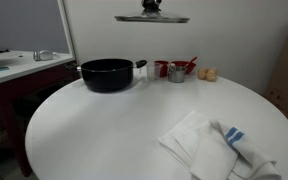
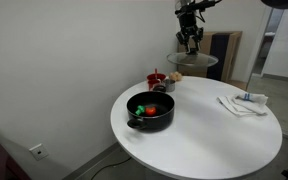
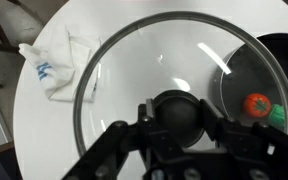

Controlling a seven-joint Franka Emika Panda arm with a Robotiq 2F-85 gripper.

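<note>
A clear glass lid (image 1: 134, 18) with a dark knob (image 3: 179, 112) hangs level in the air, well above the table. My gripper is shut on that knob, one finger on either side. In exterior view 2 the gripper (image 2: 191, 42) comes down onto the lid (image 2: 192, 62) from above. A black two-handled pot (image 1: 107, 76) stands uncovered at the back left of the table. Inside it lie a red tomato-like piece (image 3: 256, 105) and a green piece (image 3: 277, 115). In the wrist view the lid's rim overlaps part of the pot (image 3: 236, 72).
On the round white table (image 1: 124, 135) lies a crumpled white towel (image 1: 214, 148) with blue stripes. Red containers (image 1: 189, 67), a metal cup (image 1: 176, 74) and brown eggs (image 1: 210, 75) stand along the back. The table's middle is clear.
</note>
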